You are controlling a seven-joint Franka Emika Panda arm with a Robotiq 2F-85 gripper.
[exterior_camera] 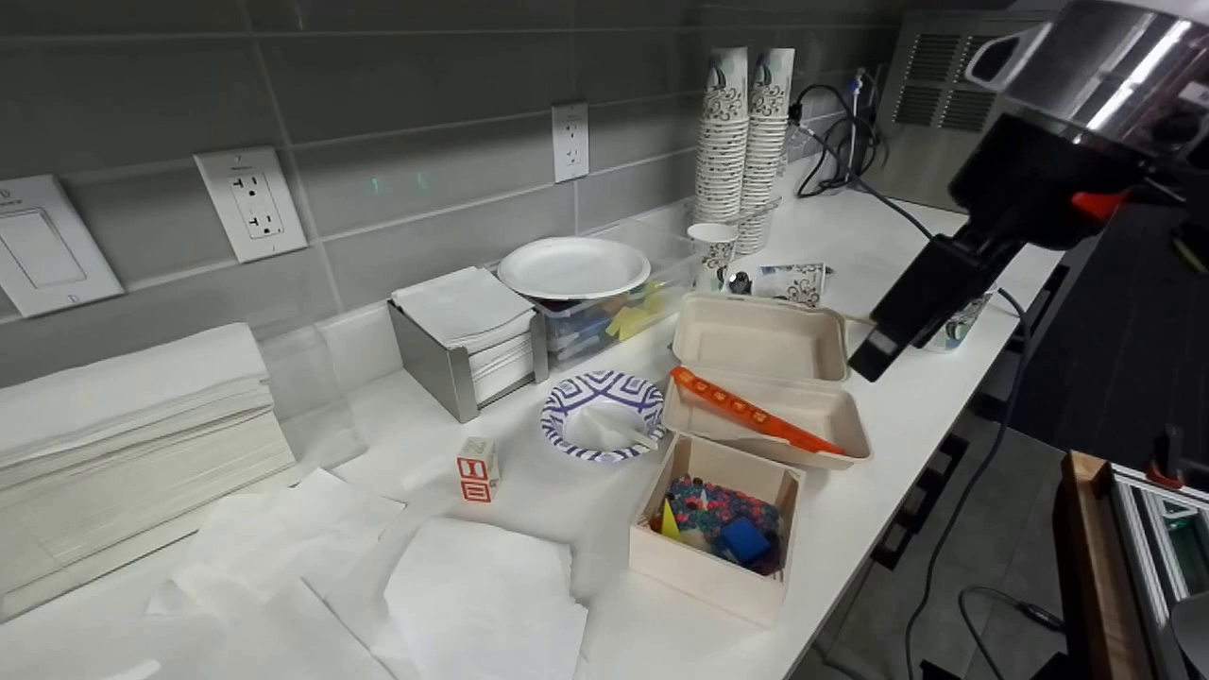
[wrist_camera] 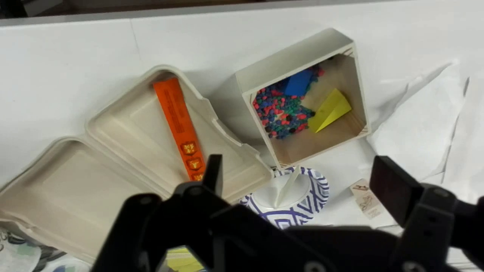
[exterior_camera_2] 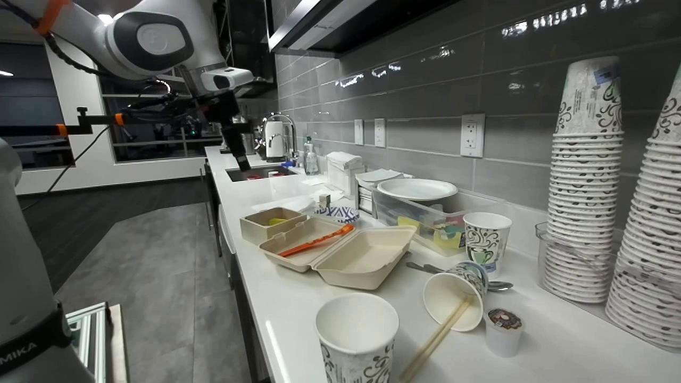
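My gripper is open and empty, its two fingers far apart in the wrist view. In exterior view 1 the gripper point(exterior_camera: 873, 357) hangs in the air at the right, above the counter. Beneath it lies an open takeout container point(exterior_camera: 761, 340) with an orange strip point(exterior_camera: 748, 408) in one half. Beside that stands a wooden box point(wrist_camera: 290, 59) holding many small coloured beads point(wrist_camera: 283, 111), a blue block point(wrist_camera: 298, 82) and a yellow piece point(wrist_camera: 330, 110). A patterned bowl point(wrist_camera: 317, 181) with a white plastic utensil point(wrist_camera: 287, 186) sits close to the box, and a lettered block point(exterior_camera: 477, 468) stands apart.
Paper sheets point(exterior_camera: 487, 601) cover the near counter. Along the wall are a napkin holder point(exterior_camera: 453, 368), a clear bin topped by a white plate point(exterior_camera: 574, 267), and tall cup stacks point(exterior_camera: 723, 147). Loose cups point(exterior_camera_2: 357, 325) stand at the far end.
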